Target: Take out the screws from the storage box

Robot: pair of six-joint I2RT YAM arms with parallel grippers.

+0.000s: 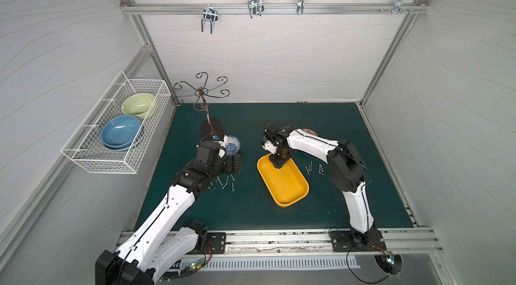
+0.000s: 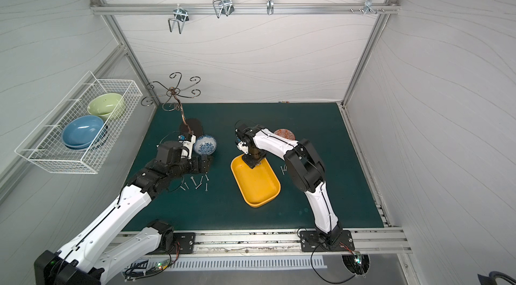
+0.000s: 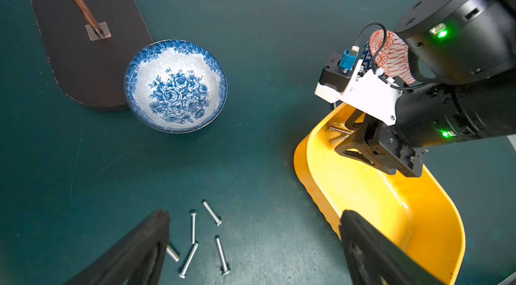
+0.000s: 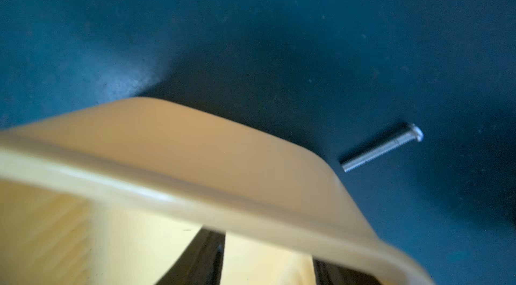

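Observation:
The yellow storage box (image 1: 285,184) sits mid-table. At its far end lie a screw (image 3: 339,130) and at least one more beside it, partly behind my right gripper. That gripper reaches into the far end of the box with its fingers apart; no screw shows between them, though the rim partly hides them. To the left, my left gripper hangs open over the table, empty. Several loose screws (image 3: 221,255) lie on the mat below it, near its left finger (image 3: 145,247).
Another screw (image 4: 382,148) lies outside the box's far end. Several screws (image 1: 309,168) rest right of the box. A blue floral bowl (image 3: 176,86) and a rack base (image 3: 86,80) stand behind the left gripper. A red patterned bowl (image 2: 284,134) is beyond the right arm.

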